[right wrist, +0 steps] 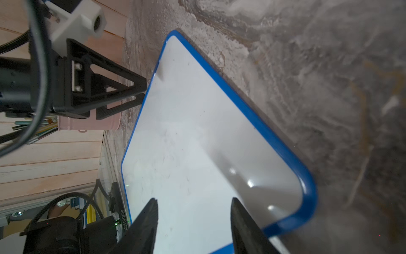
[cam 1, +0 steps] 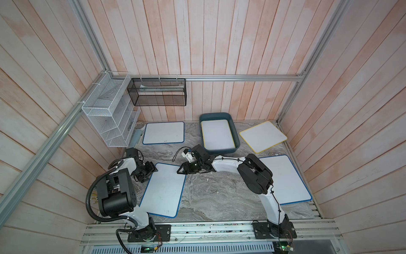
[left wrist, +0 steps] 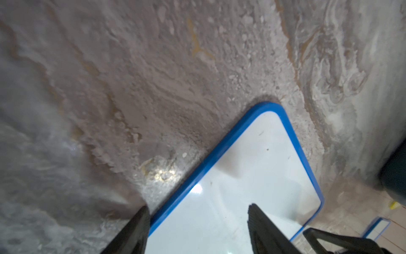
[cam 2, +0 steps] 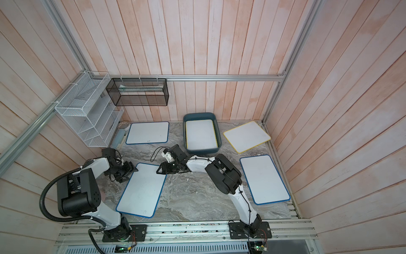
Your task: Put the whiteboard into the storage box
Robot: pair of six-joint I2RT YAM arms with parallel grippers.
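A blue-edged whiteboard (cam 1: 162,194) lies flat at the front left of the table, between my two grippers. At its far left corner my left gripper stands open; the board's blue edge shows between its fingers, close to one finger (left wrist: 137,230). By the far right corner is my right gripper, also open, its fingers over or beside the board's rim; contact cannot be told. The dark teal storage box (cam 1: 236,137) sits at the back centre with a yellow-edged whiteboard (cam 1: 217,134) inside.
Another blue-edged board (cam 1: 163,133) lies back left, a yellow-edged one (cam 1: 263,136) back right, and a blue-edged one (cam 2: 265,180) at the right. Wire shelves (cam 1: 112,110) and a mesh basket (cam 1: 157,92) hang at the left. The front middle of the table is bare.
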